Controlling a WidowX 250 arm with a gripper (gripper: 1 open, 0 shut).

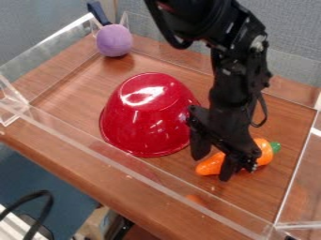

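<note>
My black gripper [223, 155] is low over the right part of the wooden surface, its fingers around an orange toy carrot [209, 167] with a green top, lying diagonally. Whether the fingers are closed on the carrot I cannot tell. A glossy red bowl [141, 111] sits upside down just left of the gripper.
A purple object [114, 40] with a dark blue part lies at the back left. Clear plastic walls [69, 129] edge the wooden surface [69, 94]. The left middle of the surface is free. Cables hang at the lower left.
</note>
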